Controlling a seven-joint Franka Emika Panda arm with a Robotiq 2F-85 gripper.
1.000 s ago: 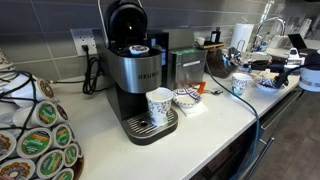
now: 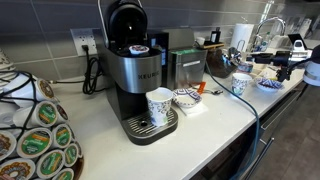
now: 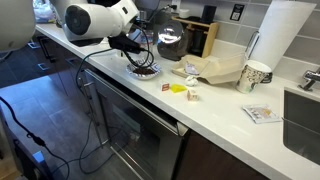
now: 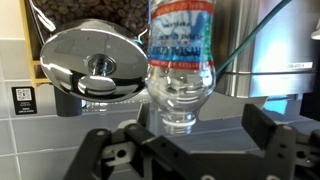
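My gripper stands open, its dark fingers spread to either side in the wrist view. A clear bottle with a red, white and blue label [image 4: 180, 45] appears in front of the gap, its narrow end toward the fingers; contact cannot be told. Low under the gripper [image 3: 136, 47], a patterned bowl [image 3: 146, 73] with dark contents sits on the counter in exterior view 2. In exterior view 1 the gripper [image 2: 282, 65] hangs above the blue-patterned bowl [image 2: 268, 84]. The bottle is hard to make out in both exterior views.
A patterned cup [image 2: 159, 104] stands on the coffee maker [image 2: 137, 90]. Another cup [image 2: 241, 83] and a bowl [image 2: 187, 97] are along the counter. A paper bag [image 3: 213, 67], small packets and a sink [image 3: 301, 123] lie further along. The counter's front is mostly clear.
My gripper has risen a little from its lower place near the bowl, so more of the bowl shows. The things on the counter look unmoved.
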